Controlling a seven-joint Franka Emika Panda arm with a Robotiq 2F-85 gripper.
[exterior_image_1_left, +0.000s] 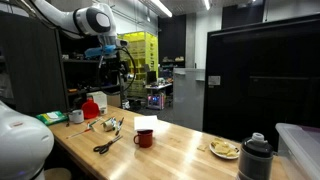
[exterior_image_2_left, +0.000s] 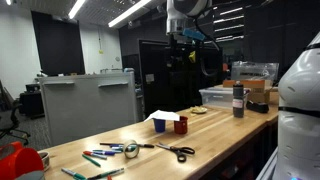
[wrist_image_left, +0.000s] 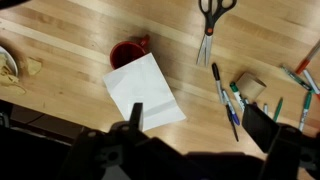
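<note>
My gripper is open above the table, its two dark fingers wide apart with nothing between them. A red mug stands on the wooden table, its rim partly covered by a white sheet of paper. In exterior view 2 the paper rests across a blue cup beside the red mug. No part of the blue cup shows in the wrist view, where the paper hides that spot. The arm's end hangs high above the table in exterior view 1.
Scissors, several pens and markers, and a tape roll lie on the table. A plate of chips and a dark thermos occupy another part. Bare wood lies between the mug and the plate.
</note>
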